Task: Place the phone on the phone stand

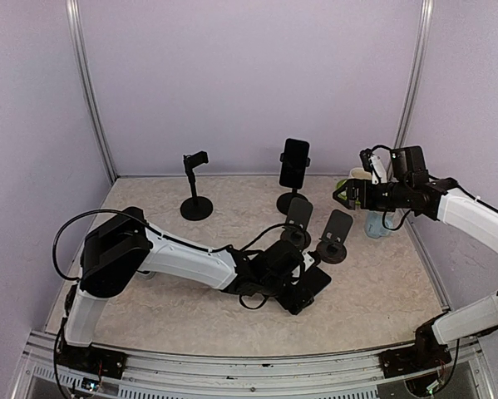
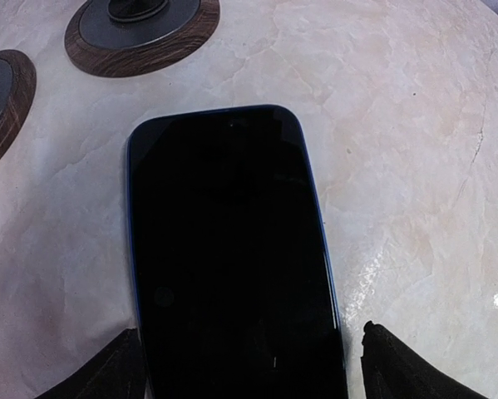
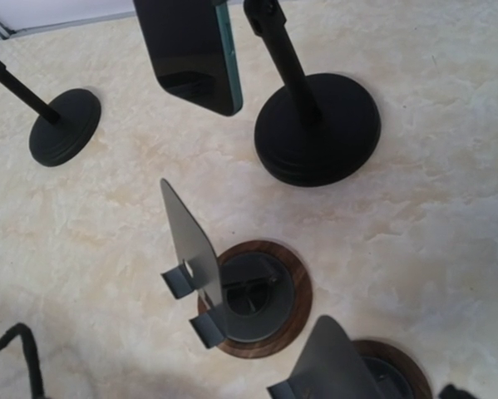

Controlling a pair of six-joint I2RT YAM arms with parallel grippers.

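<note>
A black phone with a blue edge lies flat on the table near the front right. In the left wrist view the phone fills the middle, with the fingertips of my part-open left gripper at either long side of it. Behind it stand two grey plate stands on wood-rimmed bases. My right gripper hangs open at the back right, above the table. In the right wrist view a grey stand shows with two lower lips and nothing on it.
At the back are an empty black pole stand and another pole stand holding an upright phone. Pale blue and green containers stand at the right, partly behind my right arm. The front right tabletop is clear except for the black phone.
</note>
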